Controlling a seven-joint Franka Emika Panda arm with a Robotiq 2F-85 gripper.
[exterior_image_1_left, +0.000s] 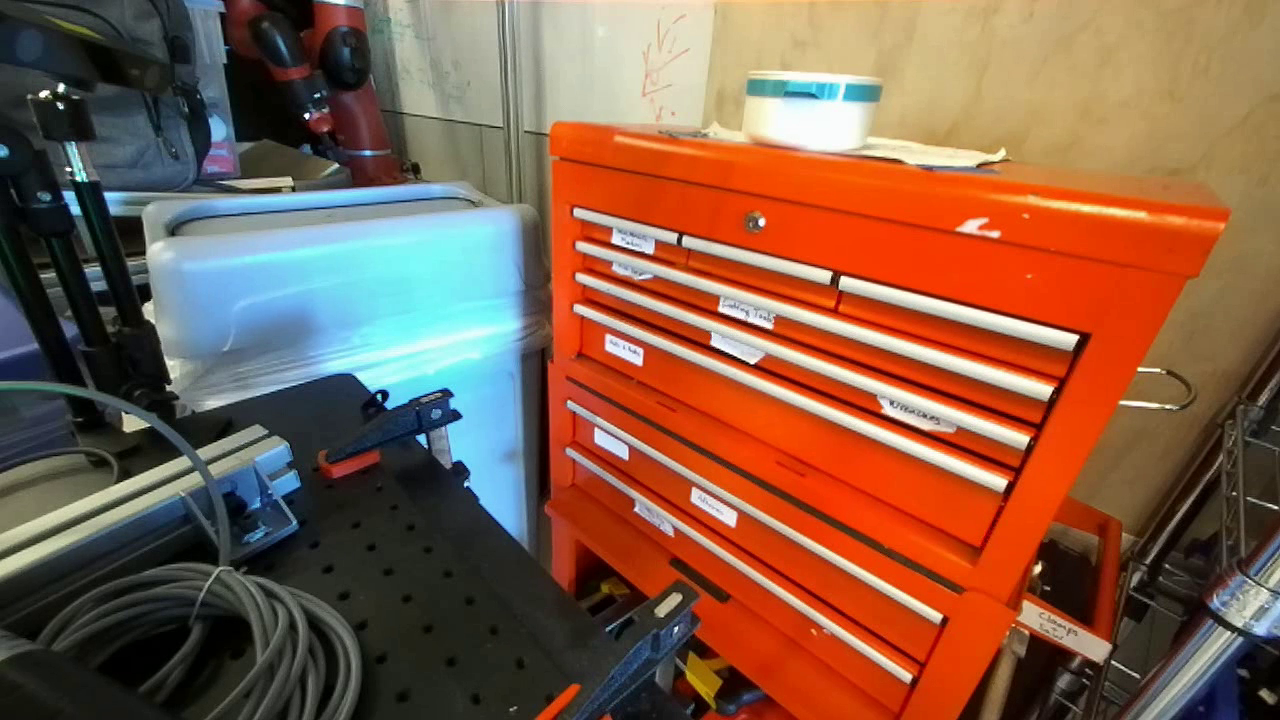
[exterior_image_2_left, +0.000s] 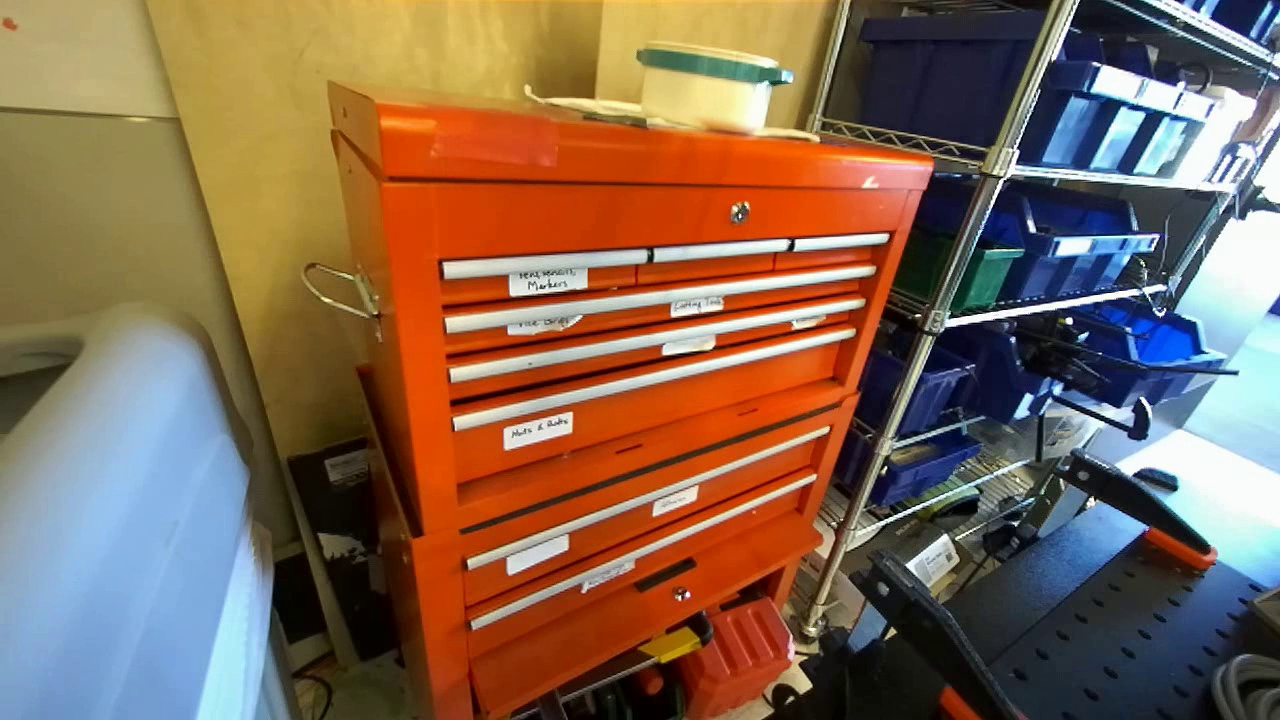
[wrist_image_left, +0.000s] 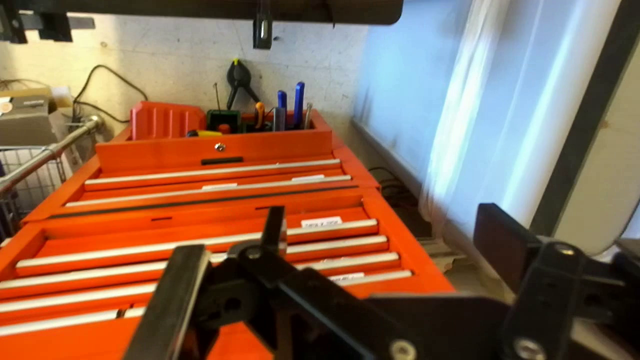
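Note:
A red tool chest with several drawers fills the middle of both exterior views, its drawers all closed. Silver pulls run along the drawer fronts, and white handwritten labels mark many of them. One reads "Nuts & Bolts". On the chest's lid stands a white round tub with a teal band. The wrist view shows the chest upside down behind my gripper, which stands open with nothing between its fingers. The gripper does not appear in either exterior view.
A black perforated table stands in front of the chest, with clamps at its edge and a coiled grey cable. Wire shelving with blue bins rises to one side. A pale plastic-wrapped case is at the other side.

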